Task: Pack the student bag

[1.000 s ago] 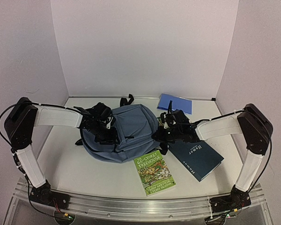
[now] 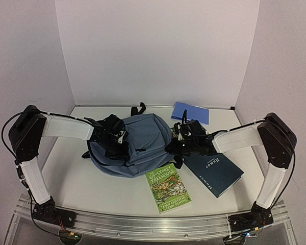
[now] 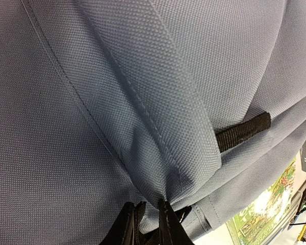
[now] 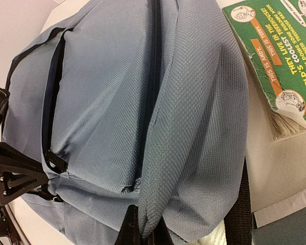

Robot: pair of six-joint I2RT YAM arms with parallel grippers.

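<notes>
The grey-blue bag (image 2: 145, 130) lies in the middle of the table, its fabric folded and slack. My right gripper is shut on a fold of the bag's edge, with fabric rising between its fingers. At the bag's left part is my left gripper, its fingertips close to the cloth and a black strip or zipper. Whether it grips anything there is unclear. A green treehouse book (image 2: 168, 188) lies in front of the bag. To the right, the dark "Humor" book (image 2: 214, 171) is partly covered by my right arm.
A blue folder (image 2: 190, 113) rests at the back right. One black strap (image 2: 138, 108) sticks out behind the bag, and another strap (image 4: 238, 209) shows beside the right gripper. Bare table (image 2: 92, 191) lies at the front left.
My left arm has shifted slightly to the right and a little downward in the top view. The right arm, the bag and the books look the same.
</notes>
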